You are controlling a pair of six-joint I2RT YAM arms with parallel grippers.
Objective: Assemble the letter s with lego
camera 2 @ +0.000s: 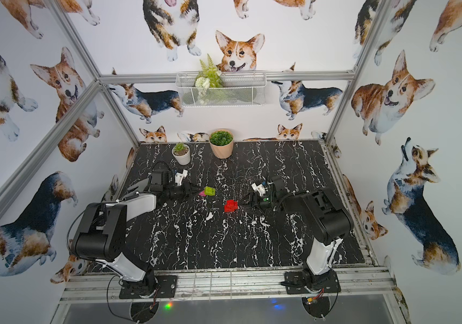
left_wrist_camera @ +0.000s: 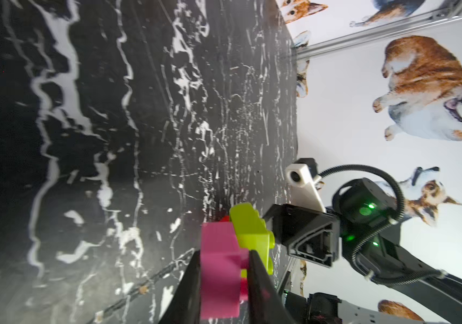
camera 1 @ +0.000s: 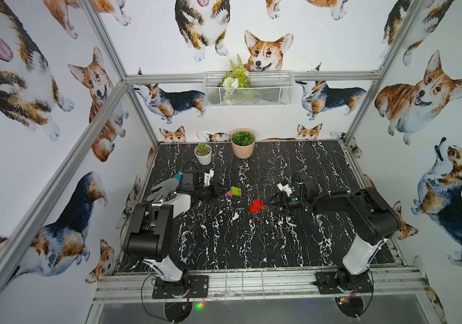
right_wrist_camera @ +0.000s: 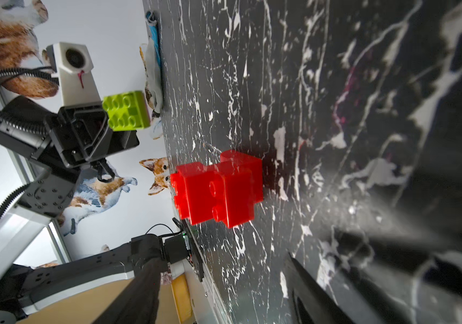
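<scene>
A cluster of red bricks rests on the dark marbled table near its middle. Left of it, my left gripper is shut on a pink brick that has a lime-green brick attached to it; in the right wrist view the green brick shows its studs. Just right of the red bricks is my right gripper, part open with nothing between its fingers, its tips pointing at them.
A small white plant pot and a larger beige pot stand at the back. A grey and blue glove lies at the left side. The front and back right of the table are clear.
</scene>
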